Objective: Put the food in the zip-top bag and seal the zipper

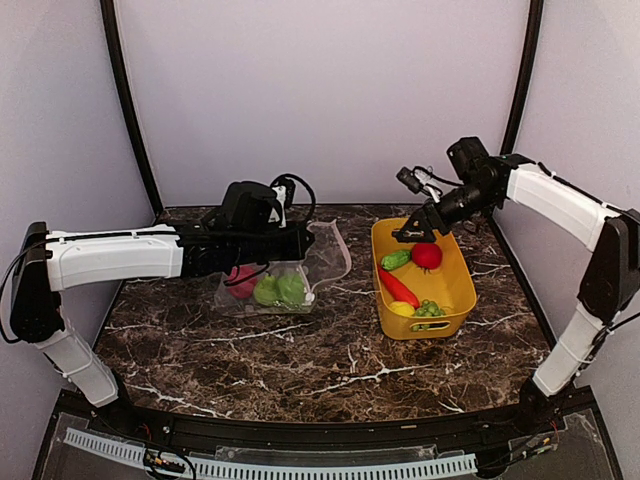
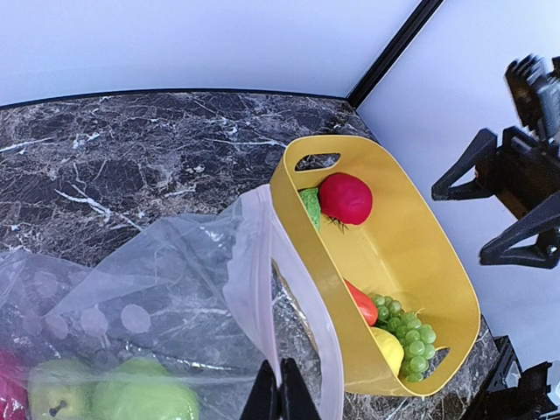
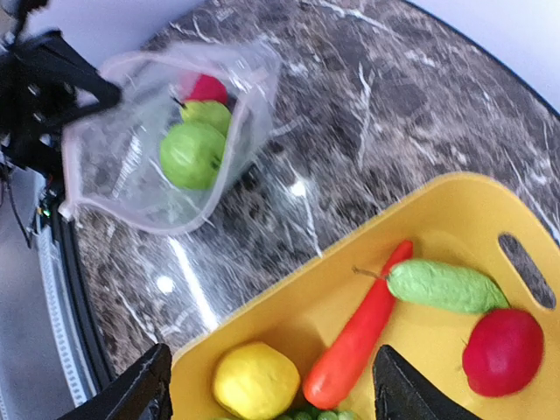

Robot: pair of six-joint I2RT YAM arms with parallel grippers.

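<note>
The clear zip bag [image 1: 265, 300] holds red and green foods; its top edge rises to my left gripper, shut on that edge. The yellow bin [image 1: 450, 310] holds a red pepper [image 3: 354, 341], green vegetable [image 3: 442, 284], red round food [image 3: 503, 350], yellow food [image 3: 254, 376] and grapes [image 2: 411, 341]. My right gripper [image 1: 415, 225] hangs open and empty over the bin's back part.
The dark marble table [image 1: 330, 370] is clear in front of the bag and bin. Walls stand at the back and both sides.
</note>
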